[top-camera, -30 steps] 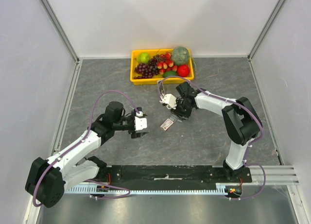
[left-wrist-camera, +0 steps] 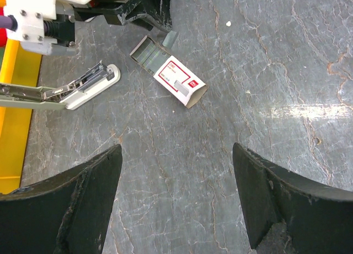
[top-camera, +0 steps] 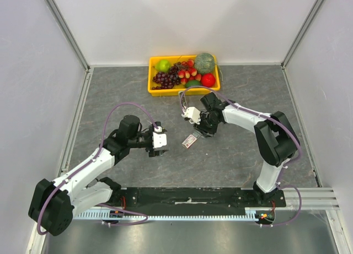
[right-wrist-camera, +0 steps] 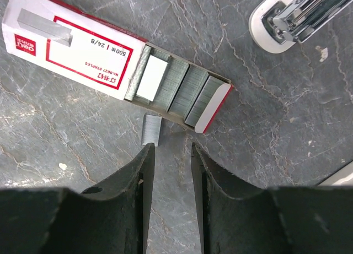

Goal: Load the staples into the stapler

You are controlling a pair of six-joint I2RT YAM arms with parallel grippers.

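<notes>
An open staple box (right-wrist-camera: 77, 55), red and white, lies on the table with staple strips in its compartments. A single staple strip (right-wrist-camera: 151, 129) lies loose beside it, just ahead of my right gripper, whose fingers are part open with nothing seen between them. The stapler stands opened near the box; in the right wrist view its end shows at top right. My left gripper stands open and empty to the left of the box, facing it.
A yellow crate (top-camera: 151, 84) of fruit stands at the back behind the stapler. The table is clear at the front and sides.
In the top view the right arm has shifted very slightly; the left arm and the objects look unchanged.
</notes>
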